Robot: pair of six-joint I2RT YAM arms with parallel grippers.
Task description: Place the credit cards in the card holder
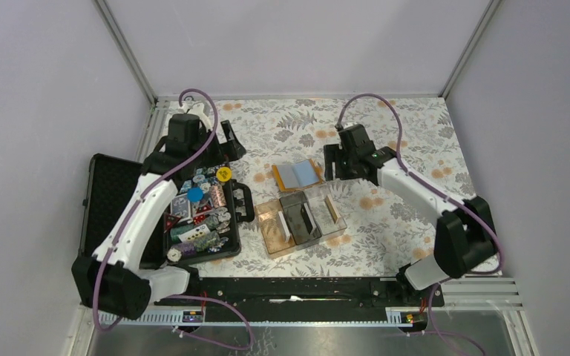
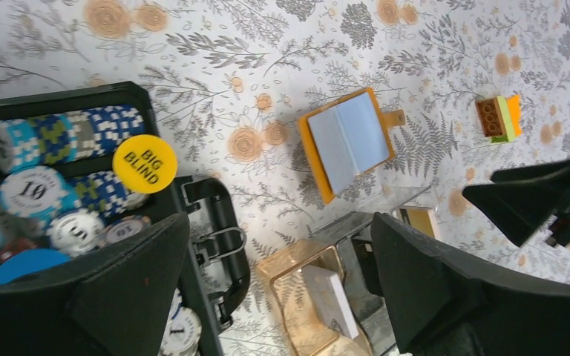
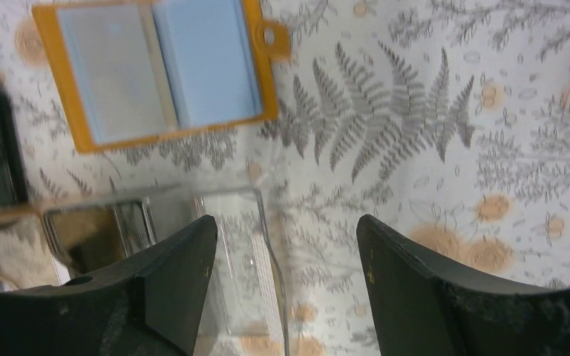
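Note:
An orange card holder (image 1: 297, 175) with pale grey and blue sleeves lies spread flat in the middle of the table; no card stands out on it. My left gripper (image 1: 234, 141) hovers up and left of it, open, with nothing between its fingers. Just to the holder's right hangs my right gripper (image 1: 330, 162), also open and empty. White and tan card-like pieces stand in the clear three-part tray (image 1: 301, 219) below the holder. In the left wrist view, a small brown object (image 2: 488, 116) with green and orange edges lies far right; whether these are cards I cannot tell.
At left an open black case (image 1: 119, 211) is full of poker chips (image 1: 214, 220), its handle (image 1: 244, 202) reaching toward the tray. Patterned table is free behind the holder and to the right.

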